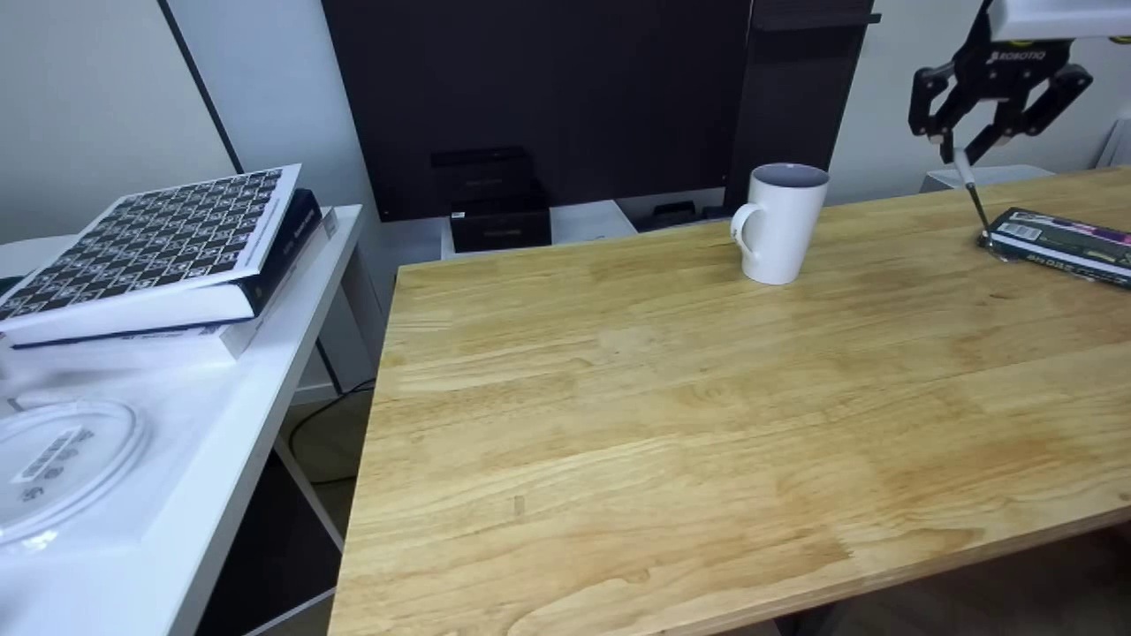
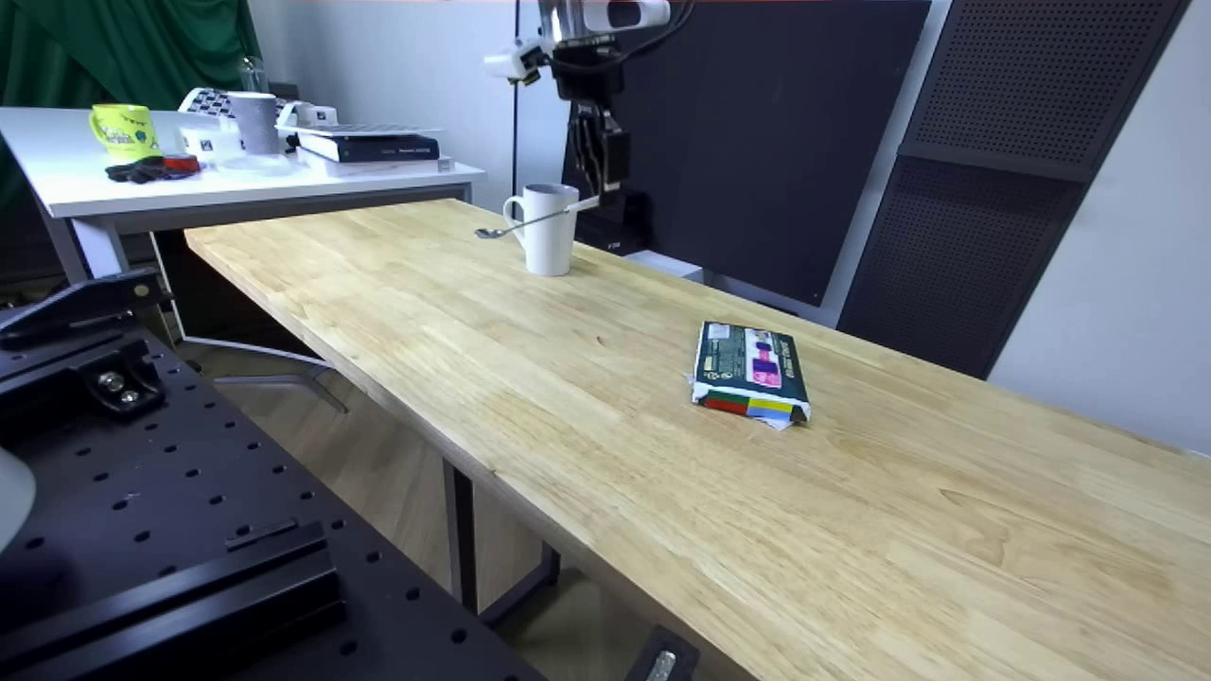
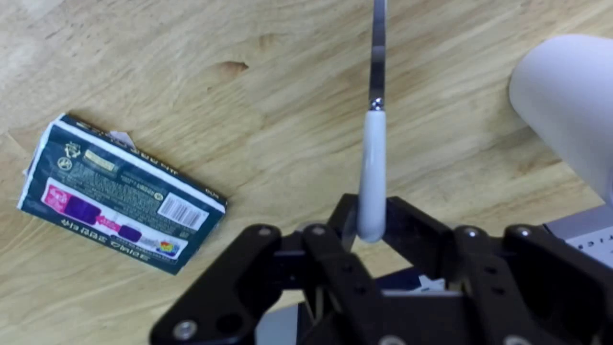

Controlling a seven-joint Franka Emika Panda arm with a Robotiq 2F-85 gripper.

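Observation:
A long spoon with a white handle (image 3: 372,166) and a metal shaft is gripped at its handle end by my gripper, whose fingers press on both sides. In exterior view 2 the spoon (image 2: 539,221) sticks out to the left from the gripper (image 2: 607,195), its shaft overlapping the mug's outline there. Spoon and gripper are raised above the table. A white mug (image 1: 785,223) with a grey inside stands upright on the wooden table, handle to the left in exterior view 1. At the wrist view's right edge shows part of the mug (image 3: 569,97).
A dark green box (image 2: 749,369) lies on the wooden table (image 2: 545,375), and the tabletop's middle is clear. A white side table holds stacked books (image 1: 159,244). A black panel (image 1: 541,95) stands behind the table's far edge.

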